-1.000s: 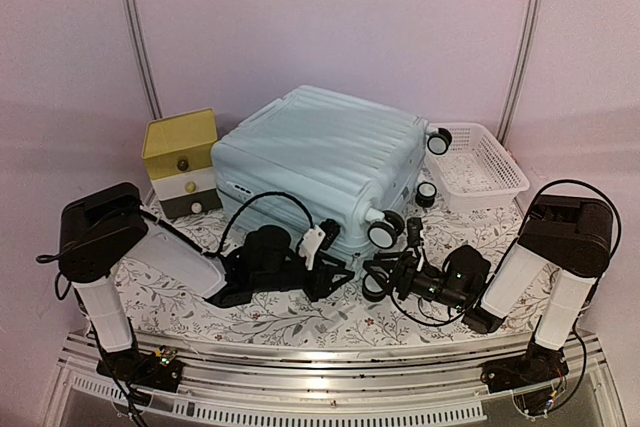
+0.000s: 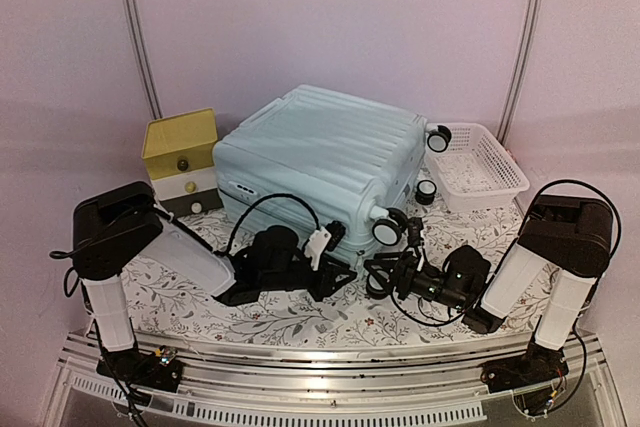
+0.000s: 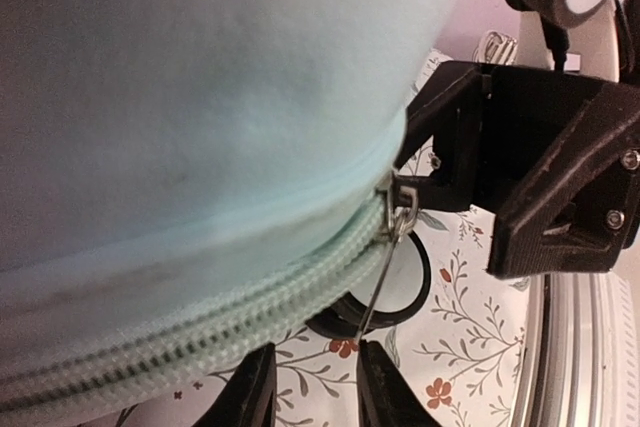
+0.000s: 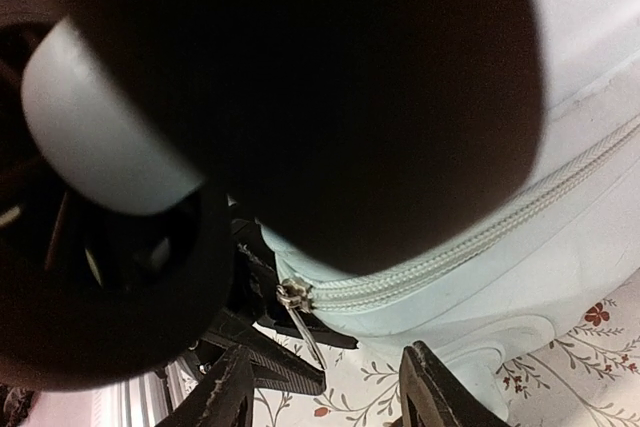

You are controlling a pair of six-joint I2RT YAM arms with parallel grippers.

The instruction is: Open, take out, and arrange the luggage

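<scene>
The pale blue suitcase (image 2: 310, 147) lies on its side, wheels toward the right. Its zipper (image 3: 200, 337) runs along the lower near edge, ending in a metal slider with a thin pull (image 4: 305, 332) hanging down. My left gripper is part open below the zipper, the pull's tip by its right finger; whether it touches is unclear. My right gripper is part open, fingers either side of and below the pull, apart from the slider. In the top view both grippers face each other at the suitcase's near right corner, beside a wheel (image 2: 387, 231).
A small yellow, white and dark drawer unit (image 2: 180, 142) stands at the back left. A white perforated basket (image 2: 500, 182) sits at the back right, behind the right arm. The floral surface's front strip is clear between the arm bases.
My left arm has shifted slightly to the right toward the suitcase's corner. The right arm looks almost still; the suitcase is nearly unchanged.
</scene>
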